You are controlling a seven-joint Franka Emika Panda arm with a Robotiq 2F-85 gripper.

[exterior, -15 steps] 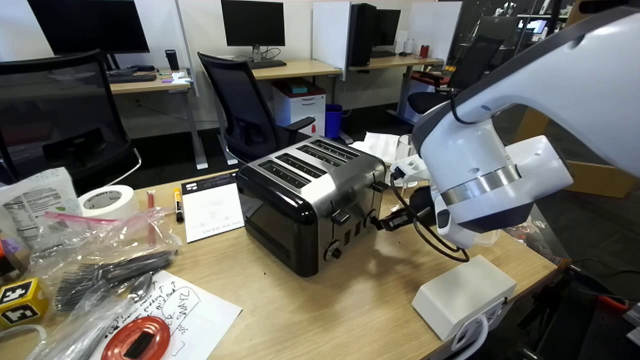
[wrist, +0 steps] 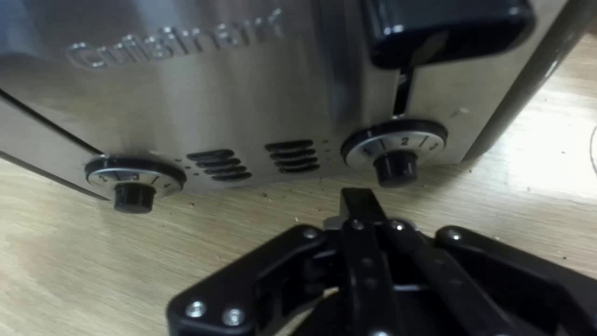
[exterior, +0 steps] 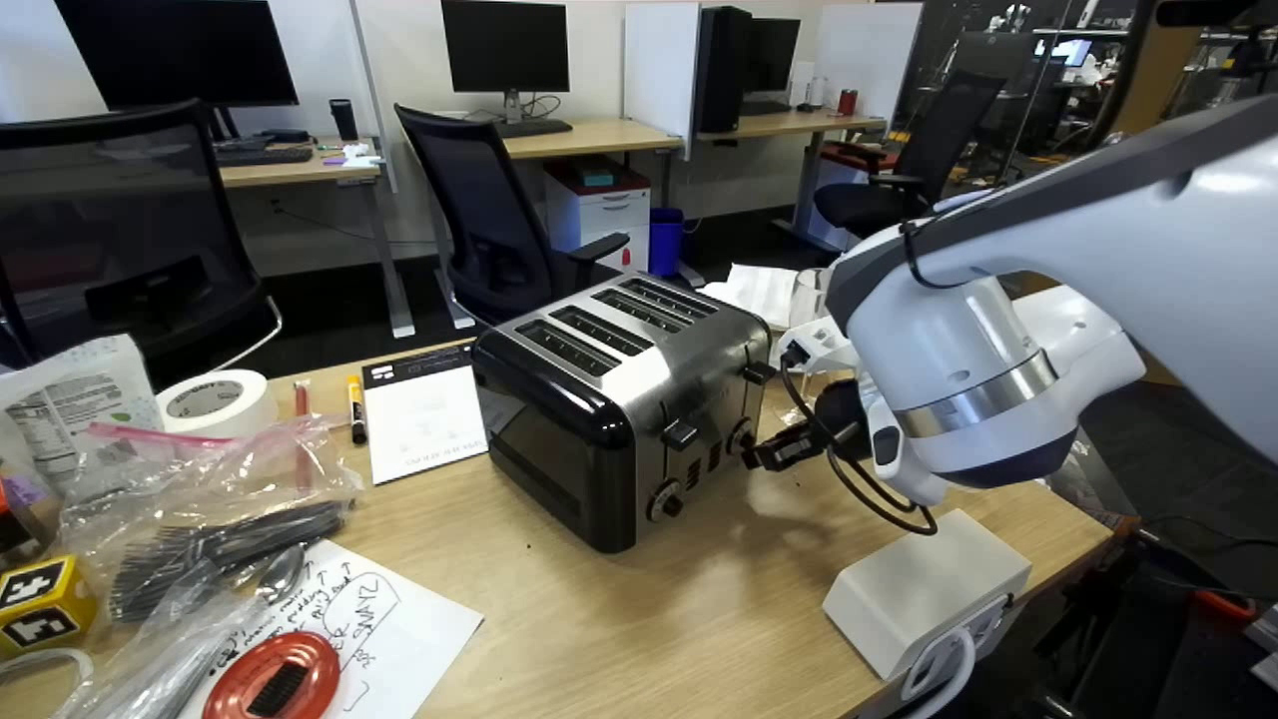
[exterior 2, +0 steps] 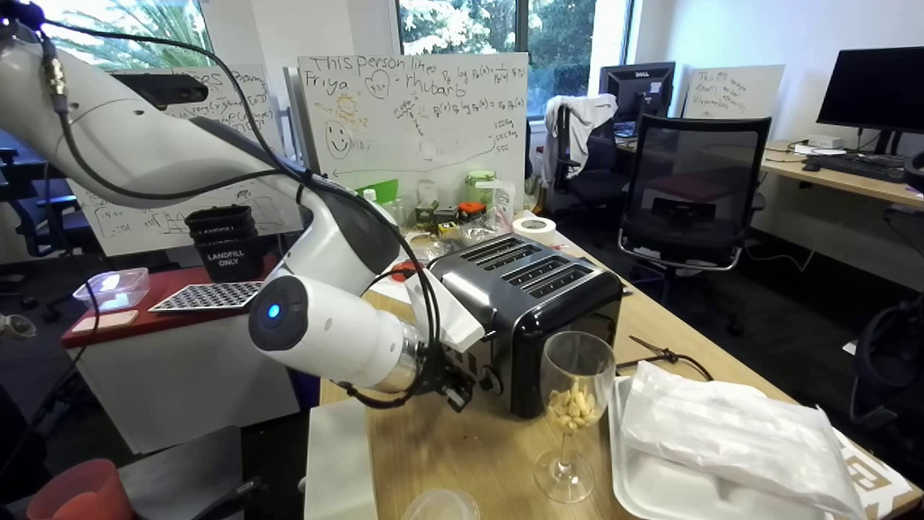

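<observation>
A black and steel toaster (exterior: pixel 653 395) with several slots stands on the table. Close up in the wrist view, its front shows two dials: the right-hand dial (wrist: pixel 396 146) has the 2 near the top, and the left-hand dial (wrist: pixel 134 182) has the 3 there. A black lever (wrist: pixel 450 31) sits above the right-hand dial. My gripper is shut, with nothing seen between its fingers; in the wrist view its tips appear just below and left of the right-hand knob (wrist: pixel 396 168), apart from it.
A wine glass (exterior 2: pixel 573 407) holding nuts stands near the toaster, beside a white tray (exterior 2: pixel 637 498). At the table's front edge lies a white box (exterior: pixel 929 587). Plastic bags (exterior: pixel 204 503) and a red lid (exterior: pixel 274 677) fill the left side; bare table lies between.
The wrist has tilted and the upper arm has come lower. My gripper's tips have shifted slightly near the toaster dial. The toaster stands where it was.
</observation>
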